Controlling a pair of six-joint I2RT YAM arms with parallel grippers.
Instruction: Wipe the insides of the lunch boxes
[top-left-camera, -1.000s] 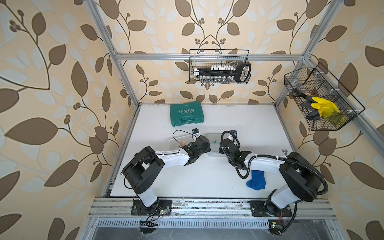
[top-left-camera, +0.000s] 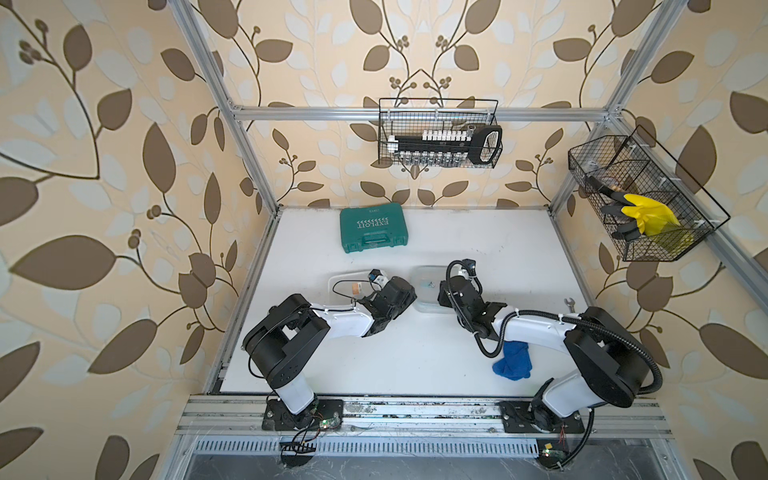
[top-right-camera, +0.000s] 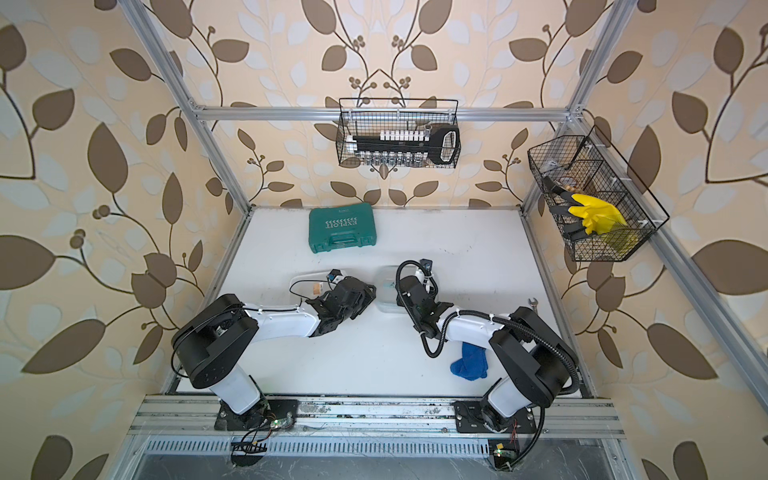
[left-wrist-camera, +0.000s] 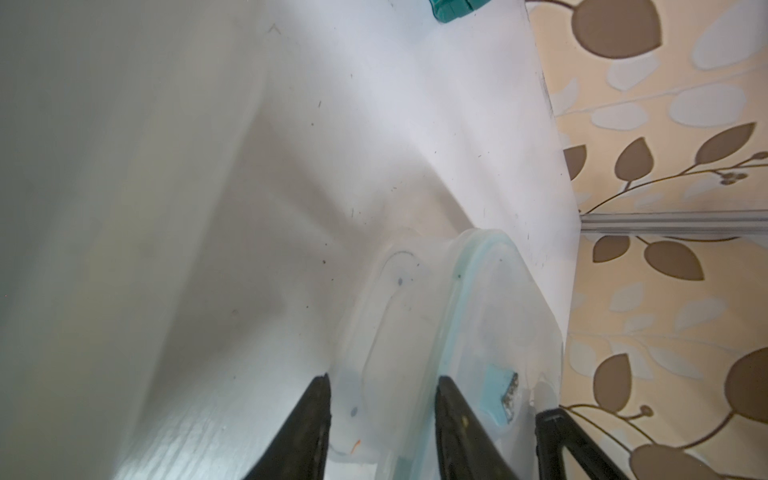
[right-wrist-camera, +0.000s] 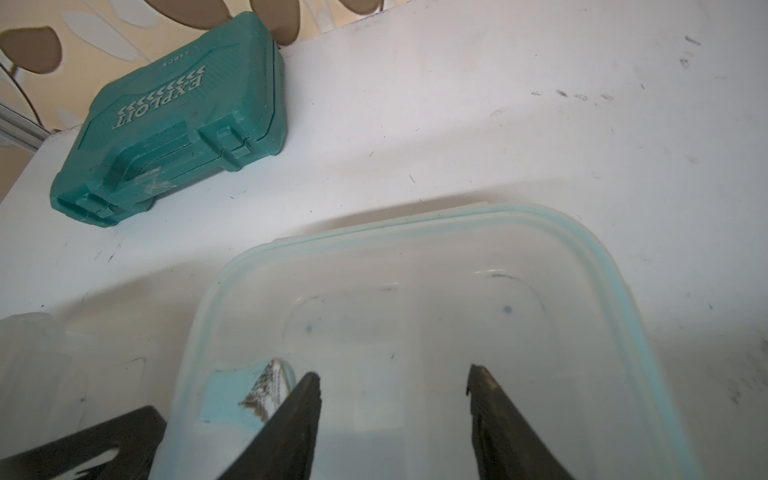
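Two clear lunch boxes lie side by side. The left box (top-left-camera: 336, 281) has an orange spot in it. The right box (right-wrist-camera: 448, 320) has a pale teal rim and holds a light-blue piece (right-wrist-camera: 228, 393) with a brown, dirty-looking patch. My left gripper is by the right box's left side, its fingers apart; that box's rim shows between and behind them. Whether they touch it is unclear. Over the right box is my right gripper; its fingertips look apart, and what lies between them lower down is out of frame. A blue cloth (top-left-camera: 513, 361) rests beneath the right arm.
At the back left stands a green case (top-left-camera: 373, 226). A wrench (top-left-camera: 569, 305) lies near the right edge. Wire baskets hang on the frame, one with yellow gloves (top-left-camera: 649, 214). The front middle of the table is clear.
The left box sits a little further left. The right arm has barely moved.
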